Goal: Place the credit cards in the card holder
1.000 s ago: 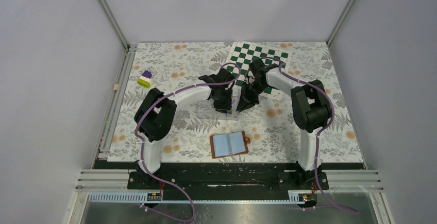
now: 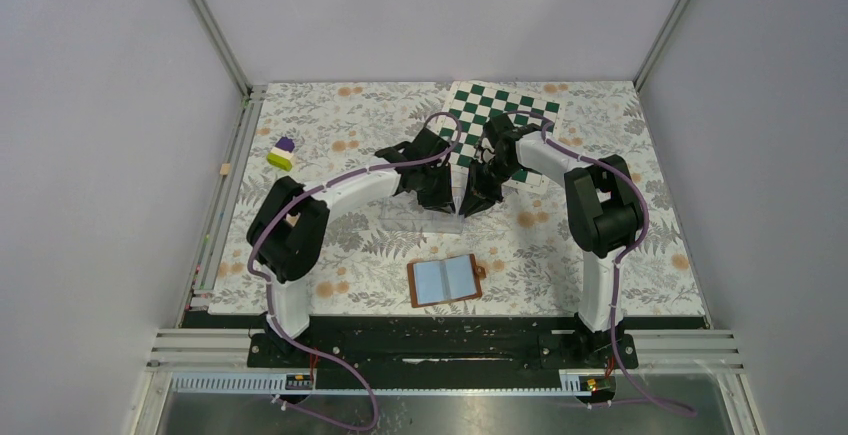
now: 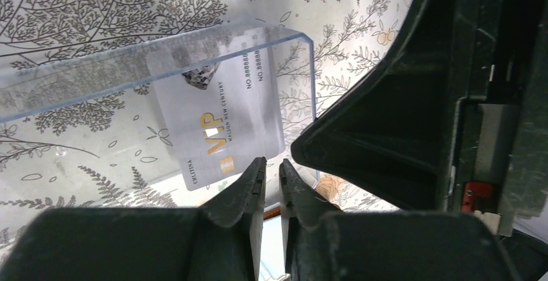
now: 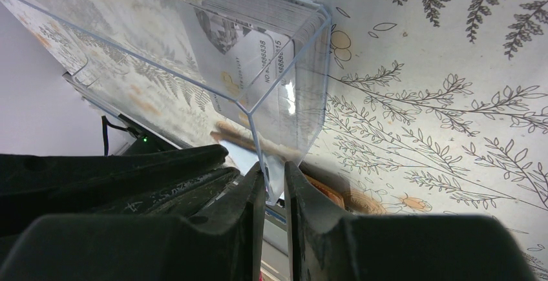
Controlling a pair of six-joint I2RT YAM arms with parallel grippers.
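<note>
A white credit card with gold lettering lies inside the clear plastic box. In the right wrist view, cards show at one end of the box. My left gripper is above the box, its fingers parted by a narrow gap with no card between them. My right gripper is shut on the clear box's corner wall. The card holder, brown with pale blue inner sides, lies spread flat near the table's front edge. From above, my left gripper and right gripper hide part of the box.
Behind the right gripper lies a green and white checkered board. A small purple and yellow object sits at the far left. The patterned table is clear around the card holder and at the right.
My left gripper has shifted slightly toward the back of the table and to the right. The right arm, the box and the card holder have not visibly moved.
</note>
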